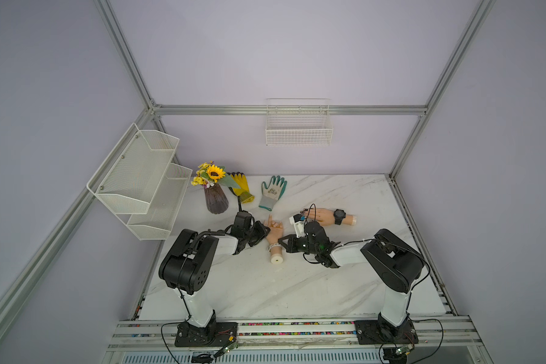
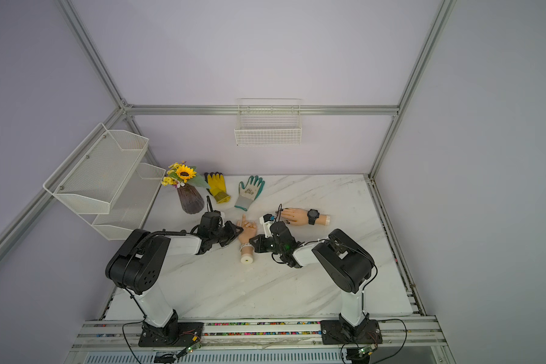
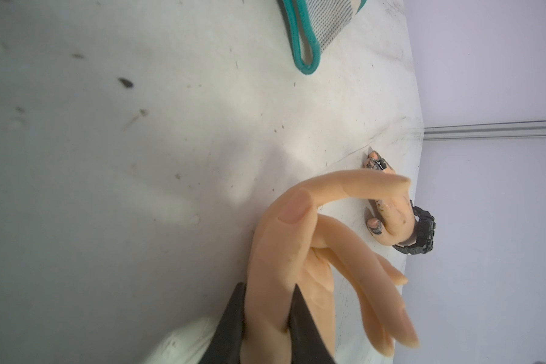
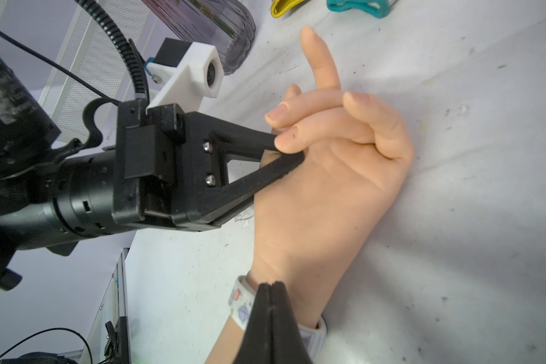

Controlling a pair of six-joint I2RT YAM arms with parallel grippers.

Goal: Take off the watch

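Note:
A mannequin hand (image 4: 321, 206) lies palm up in mid-table, with a white watch (image 4: 242, 303) round its wrist. My left gripper is shut on one of its fingers, as the left wrist view shows. My right gripper is shut, with nothing showing between its fingertips, just over the white watch band.
A second hand wearing a black watch (image 1: 339, 216) lies back right. A yellow glove (image 1: 240, 185), a grey-teal glove (image 1: 271, 194) and a flower vase (image 1: 216, 200) stand or lie at the back. The front of the table is clear.

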